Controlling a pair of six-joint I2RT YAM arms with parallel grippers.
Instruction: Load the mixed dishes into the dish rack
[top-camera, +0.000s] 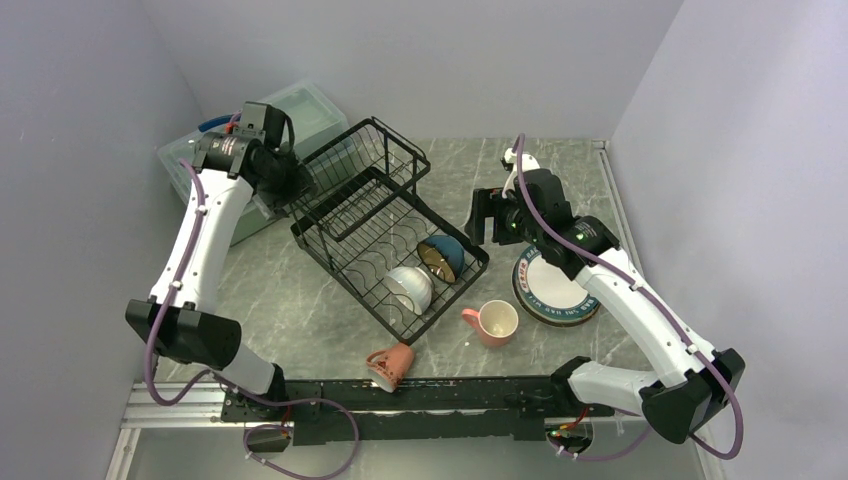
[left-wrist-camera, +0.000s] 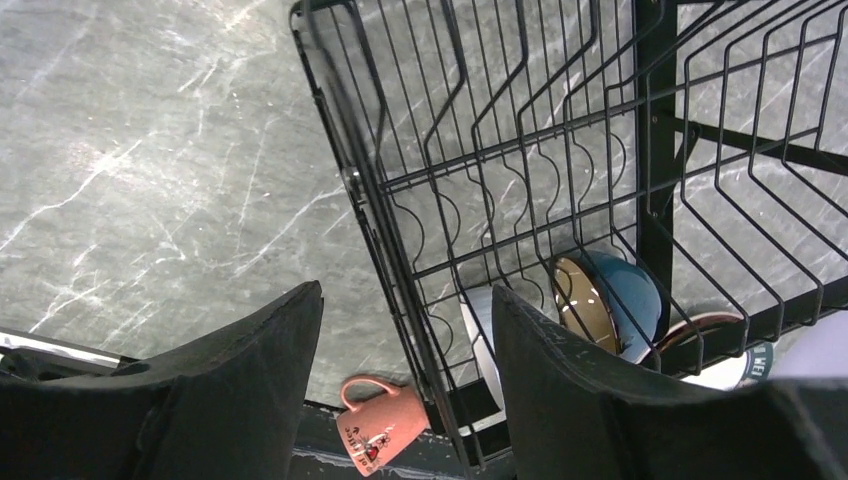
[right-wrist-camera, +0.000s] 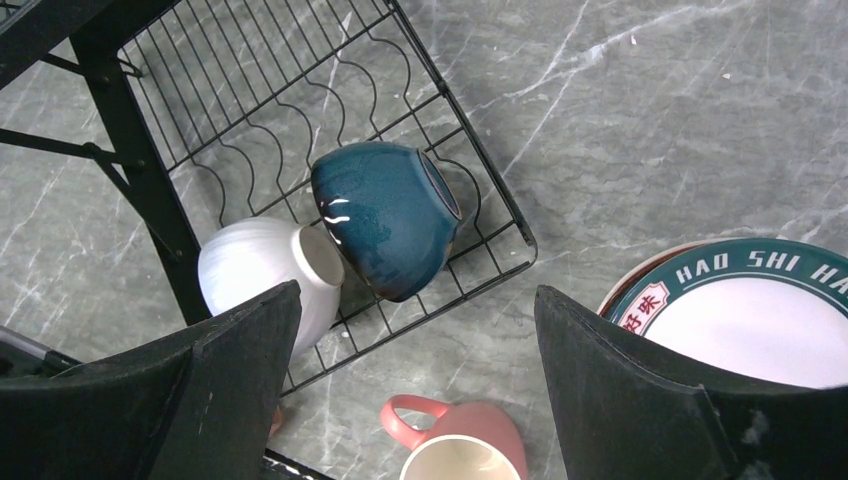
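Observation:
In the black two-tier dish rack (top-camera: 353, 258), a white bowl (top-camera: 405, 290) and a blue bowl (top-camera: 448, 250) lean on the lower tier. A pink mug (top-camera: 497, 320) stands right of the rack, another pink mug (left-wrist-camera: 380, 430) lies at the front edge, and stacked plates (top-camera: 555, 285) rest at the right. My left gripper hangs open over the rack's upper-left part, empty between the fingers. My right gripper is open and empty, above the table right of the rack.
A lidded clear bin (top-camera: 305, 105) with a blue handle sits behind the left arm. Grey walls enclose both sides and the back. Bare table lies left of the rack and at the back right.

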